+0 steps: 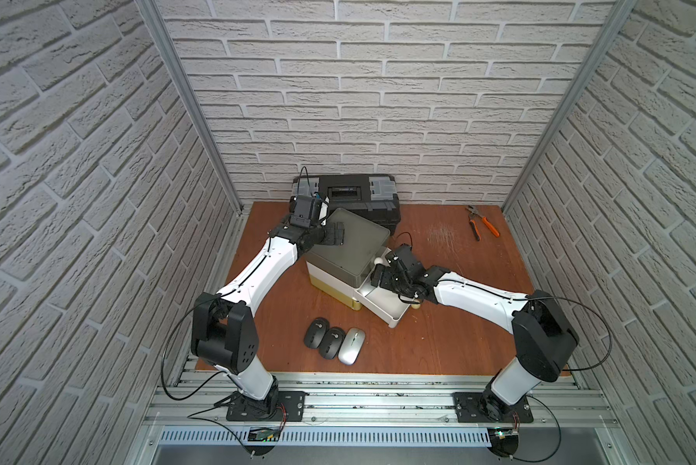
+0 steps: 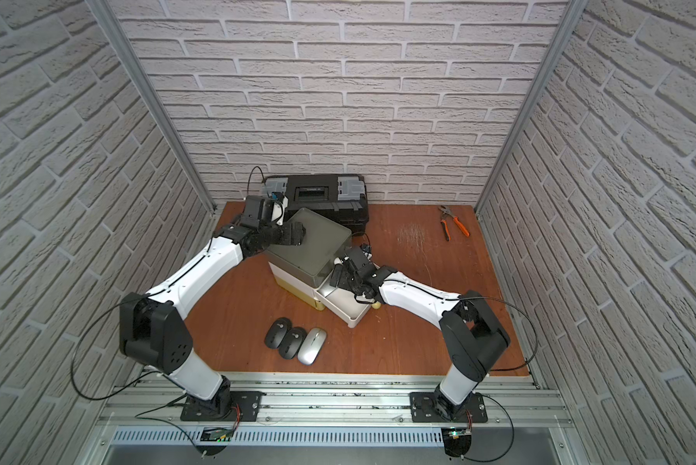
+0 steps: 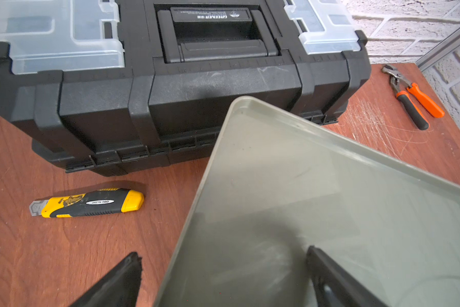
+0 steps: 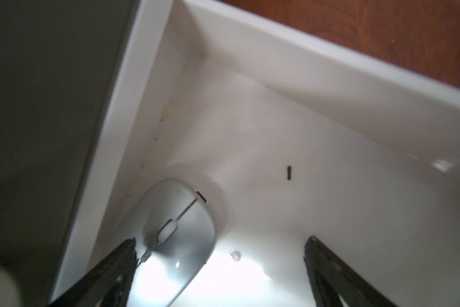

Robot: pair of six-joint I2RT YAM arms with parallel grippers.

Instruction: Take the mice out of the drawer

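Observation:
The drawer (image 1: 392, 316) is pulled out from the grey-topped box (image 1: 353, 241). A silver mouse (image 4: 186, 243) lies inside it, close to the drawer's inner wall, and its lower part runs out of view. My right gripper stands open over the drawer; one finger (image 4: 122, 271) overlaps the mouse in view, and nothing is gripped. Open and empty, my left gripper hangs over the left part of the box's top. On the table in front of the box are two dark mice (image 1: 315, 332) (image 1: 331, 342) and a silver mouse (image 1: 351, 346), side by side.
Behind the box stands a black toolbox (image 3: 224, 87), with a yellow utility knife (image 3: 91, 203) to the box's left. Orange-handled pliers (image 1: 483, 222) lie at the back right. The table's front right is clear.

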